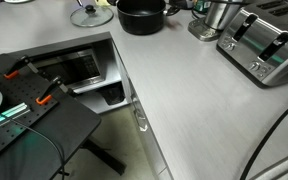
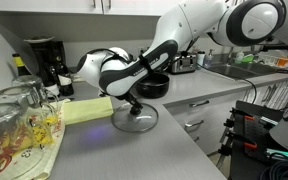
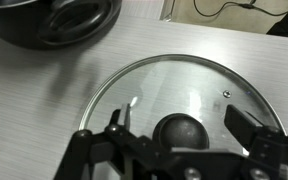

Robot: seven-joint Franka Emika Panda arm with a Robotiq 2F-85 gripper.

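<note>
A round glass lid [image 3: 199, 85] with a metal rim and a black knob [image 3: 181, 131] lies flat on the counter in the wrist view. My gripper is open above it, its two dark fingers apart on the left and right of the knob. Neither finger touches the knob. In exterior view 2 the white arm [image 2: 117, 72] reaches down over the lid [image 2: 135, 118]. Beside the lid stands a black pot [image 1: 142, 15], its rim also at the upper left of the wrist view.
A steel toaster [image 1: 266, 42] stands farther along the counter. Drinking glasses [image 2: 6, 135] and a yellow cloth [image 2: 87, 110] are on the lid's other side. Past the counter edge is a floor gap. A steel vessel stands between pot and toaster.
</note>
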